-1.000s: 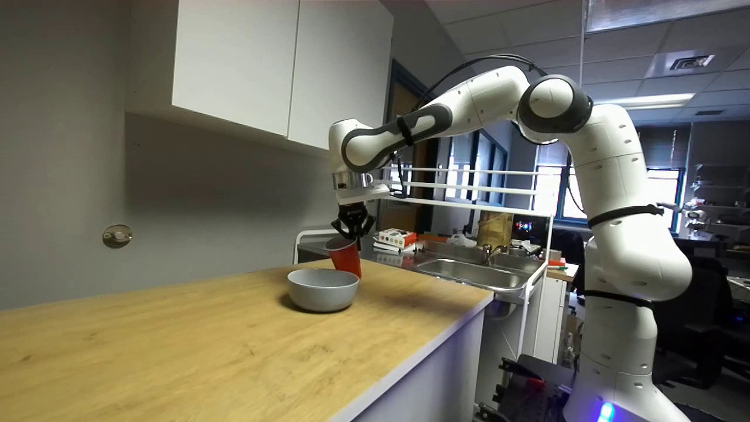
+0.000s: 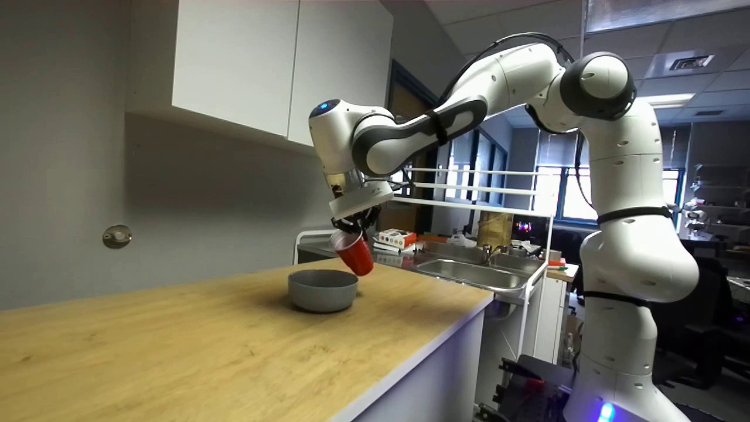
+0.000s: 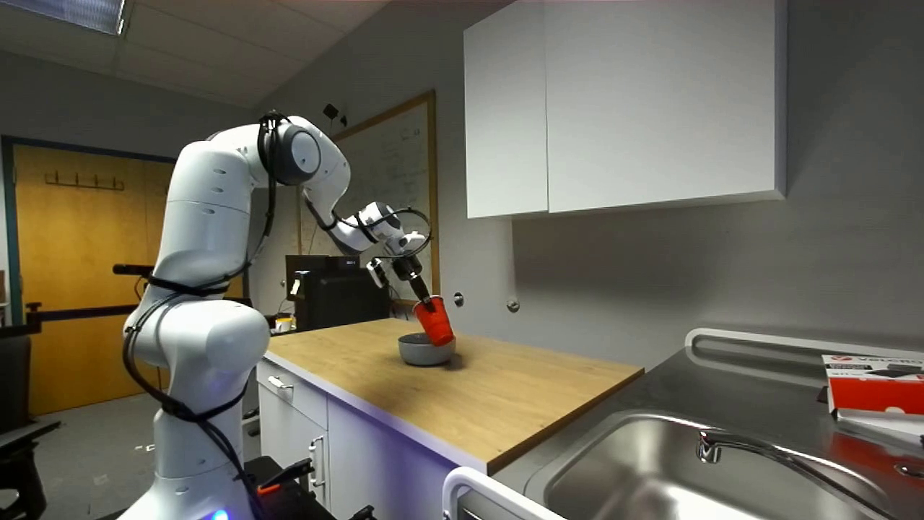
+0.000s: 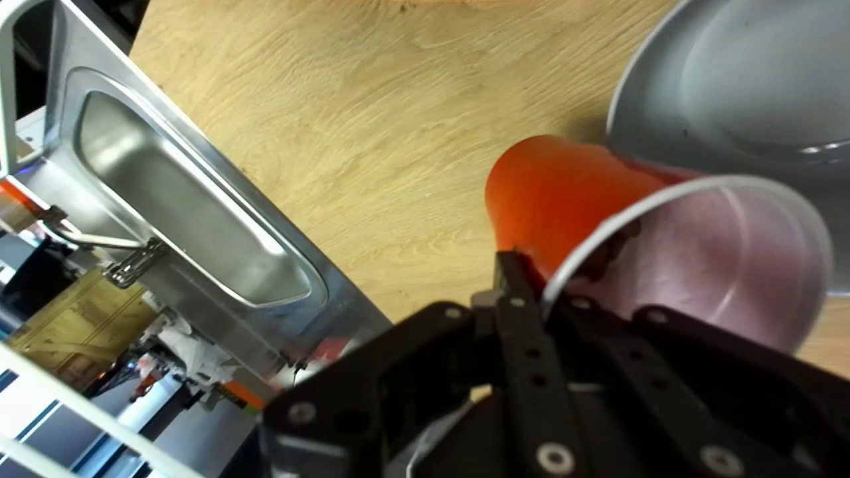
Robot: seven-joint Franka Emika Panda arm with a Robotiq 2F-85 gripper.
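Observation:
A red cup with a white inside hangs tilted over the counter, its mouth toward the upper left in exterior view 1. My gripper is shut on the cup's wall near the rim, one finger outside and the other within the cup. Close beside the cup stands a grey bowl, upright on the wooden counter. In the wrist view, the bowl lies just past the cup and looks empty in the part that shows; the cup covers some of its edge.
A steel sink with a tap adjoins the wooden counter. Boxes lie beyond the counter's far end. White cabinets hang overhead on the wall. Much of the counter is bare.
The cup was nearly upright a second ago and now leans more, its base swung to the right. My wrist has tilted with it, and the arm's elbow has risen. The bowl has stayed put.

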